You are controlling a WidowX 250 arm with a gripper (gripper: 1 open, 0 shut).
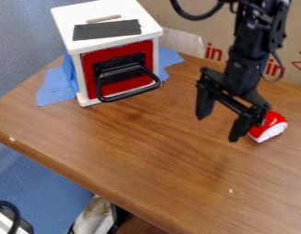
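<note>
The black robot arm comes down from the top right, its gripper [218, 122] hanging open over the table with two fingers spread. Just right of the lower finger, partly behind it, lies a red-and-white rounded object [273, 124]. At the back left stands a white toy oven [70, 27] with a red front and a black handle [128, 95], a dark plate and a small wooden stick on its top.
The wooden table [128, 164] is clear in the middle and front. Blue tape [55, 87] lies under the oven. Cardboard with red lettering stands behind. The table's left edge drops to a blue floor.
</note>
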